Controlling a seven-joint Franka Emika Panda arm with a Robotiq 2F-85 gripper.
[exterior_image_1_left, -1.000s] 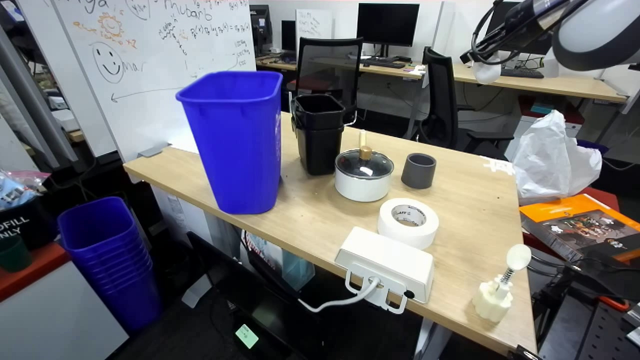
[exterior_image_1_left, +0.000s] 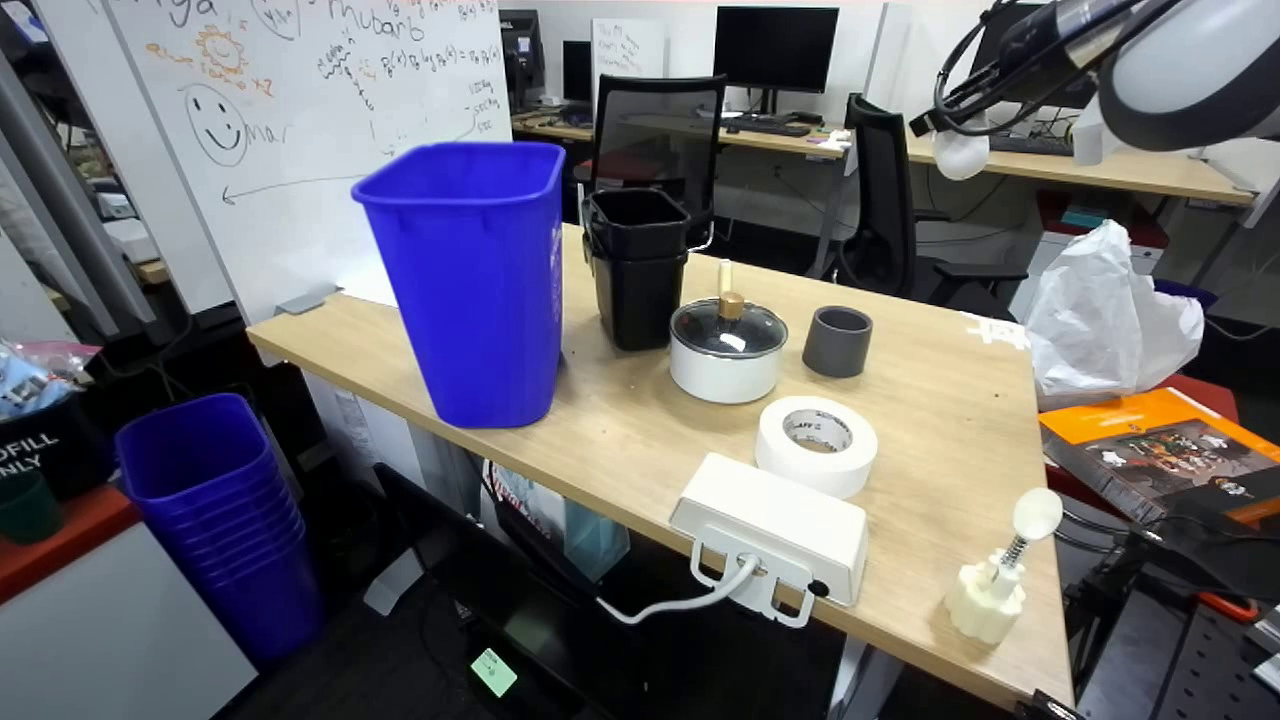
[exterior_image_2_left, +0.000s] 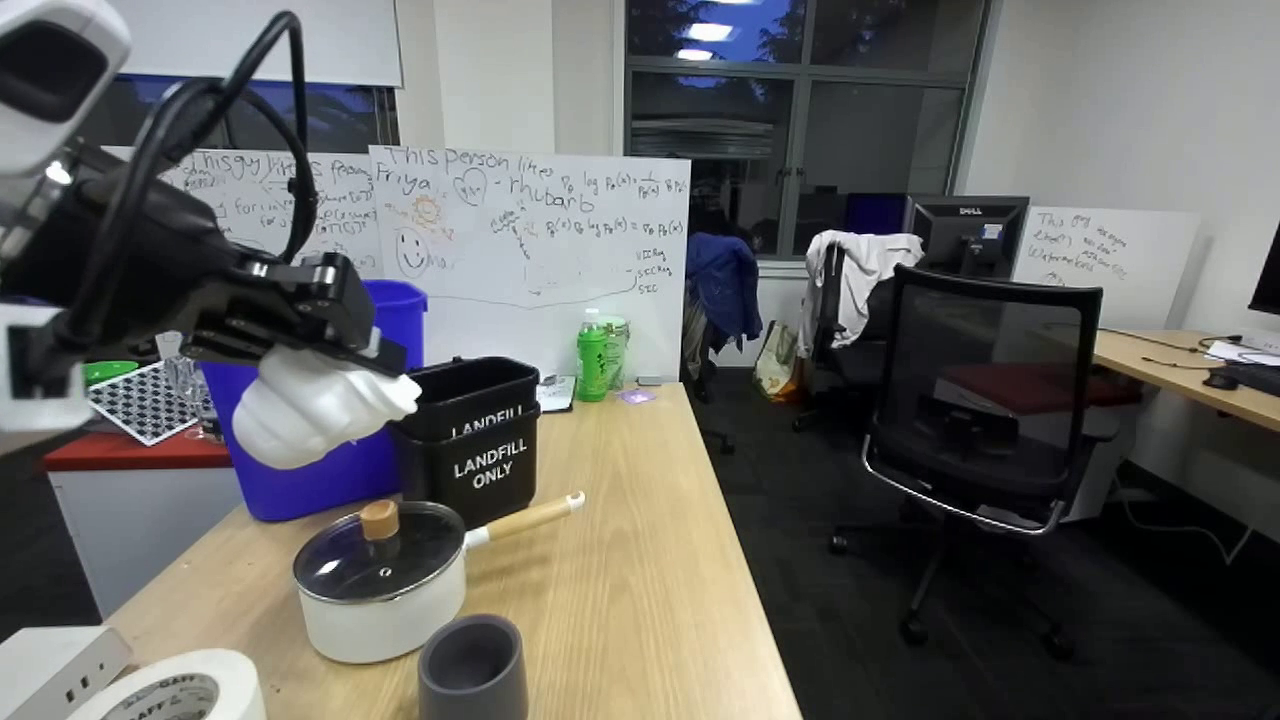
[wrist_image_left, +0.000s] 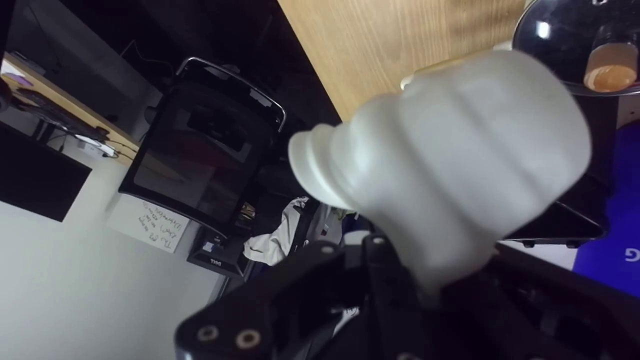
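High over the table's back right side, my gripper (exterior_image_1_left: 942, 125) is shut on a white ribbed object (exterior_image_2_left: 306, 408). Broad and rounded at one end, the object (wrist_image_left: 456, 150) tapers in ridges to a smaller end, and it fills much of the wrist view. It touches nothing but the fingers, whose grip on it is partly hidden by the object. Below stand a white saucepan (exterior_image_1_left: 723, 370) with a glass lid (exterior_image_1_left: 728, 328) and a dark grey cup (exterior_image_1_left: 837, 342).
A tall blue bin (exterior_image_1_left: 480, 288) and stacked black bins (exterior_image_1_left: 639, 282) stand towards the left. White tape (exterior_image_1_left: 818, 446), a white power box (exterior_image_1_left: 774, 516) and a cream pump-like item (exterior_image_1_left: 990, 600) sit nearer the front. Bare tabletop (exterior_image_1_left: 948, 420) shows at right.
In exterior view 1, my gripper and the white object have shifted slightly left and down. The things on the table have not moved.
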